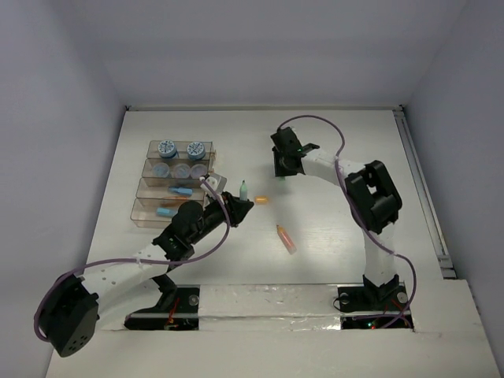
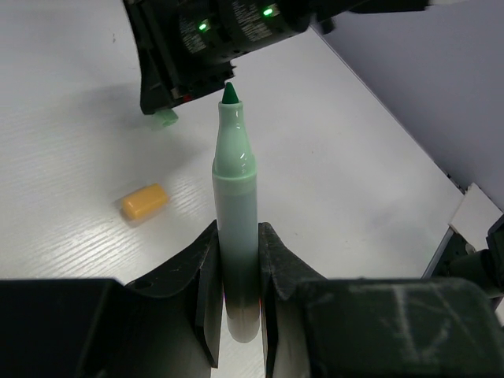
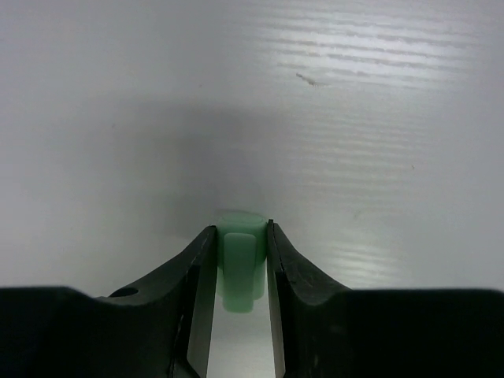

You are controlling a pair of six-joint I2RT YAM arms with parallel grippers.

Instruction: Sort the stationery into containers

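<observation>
In the left wrist view, my left gripper is shut on a pale green marker (image 2: 236, 173) with a dark green tip, held upright. My right gripper is shut on a small green block-like piece (image 3: 239, 264), whose sides touch both fingers in the right wrist view. From above, only a bit of that green piece (image 1: 281, 178) shows under the right gripper. An orange piece (image 1: 261, 200) lies between the two grippers on the table. Nearer the front lies a pinkish-orange marker (image 1: 287, 239). Clear containers (image 1: 142, 213) stand in a stepped row at the left.
Two blue-and-white round items (image 1: 167, 149) sit in the rearmost container. Pale round items (image 1: 181, 170) fill the one before it, and blue pieces (image 1: 180, 190) lie in the front two. The table's right half is mostly clear around the right arm.
</observation>
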